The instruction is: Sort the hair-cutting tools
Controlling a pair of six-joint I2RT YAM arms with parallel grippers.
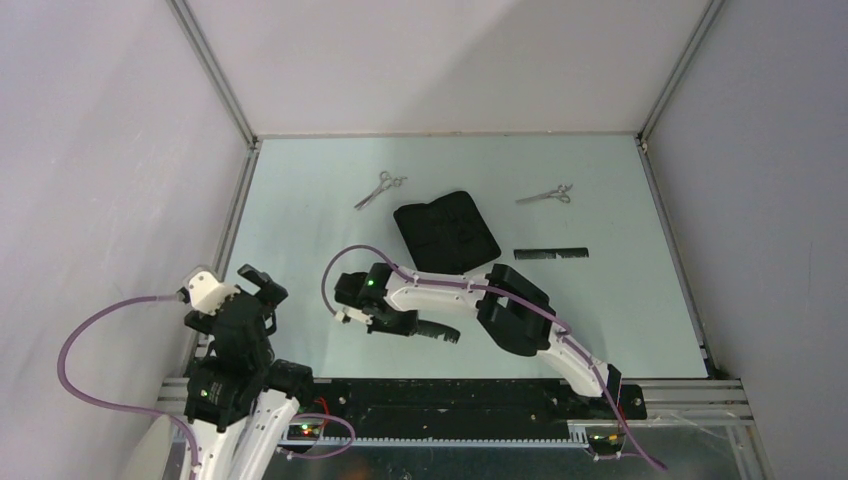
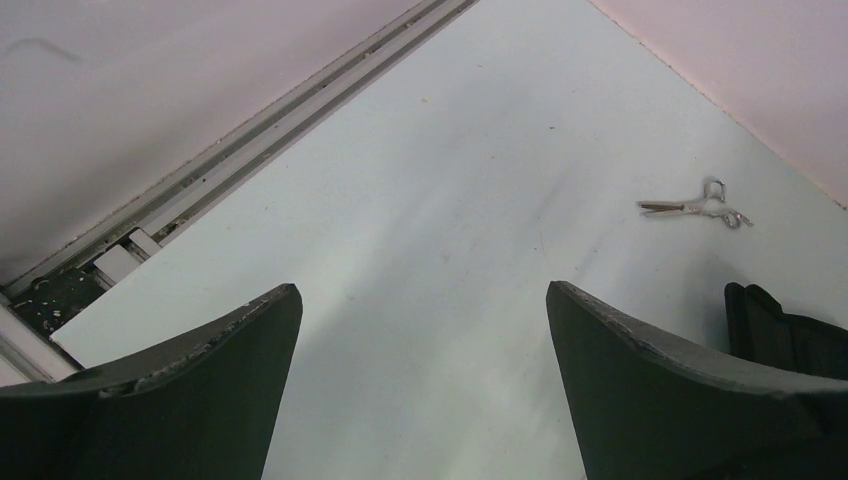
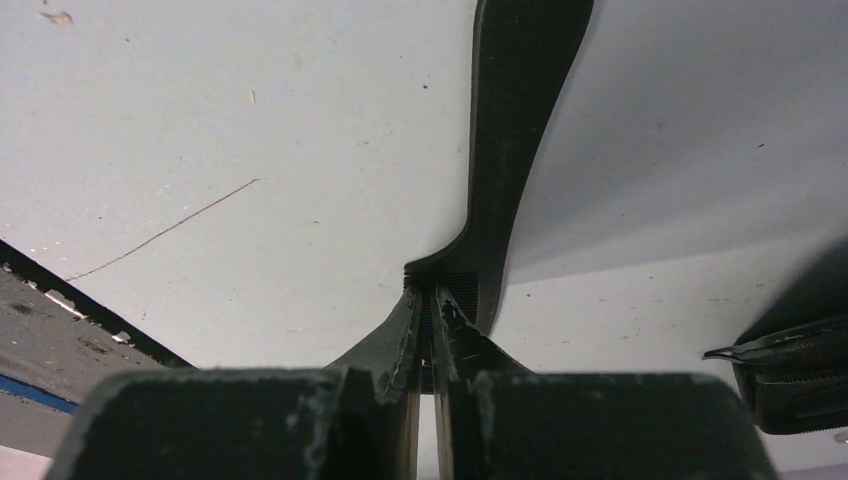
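Note:
My right gripper is shut on a black comb (image 3: 515,110) with a long handle, low over the table near its front edge; part of it shows beside the arm (image 1: 438,330) in the top view. A black case (image 1: 446,230) lies open or flat at the centre. Scissors lie at back left (image 1: 381,189) and back right (image 1: 545,194). Another comb (image 1: 550,253) lies right of the case. My left gripper is open and empty at the table's left front, facing the left scissors (image 2: 690,207).
The white table (image 1: 310,250) is otherwise clear on the left and at the right front. Walls enclose it at back and sides, with rails along the edges.

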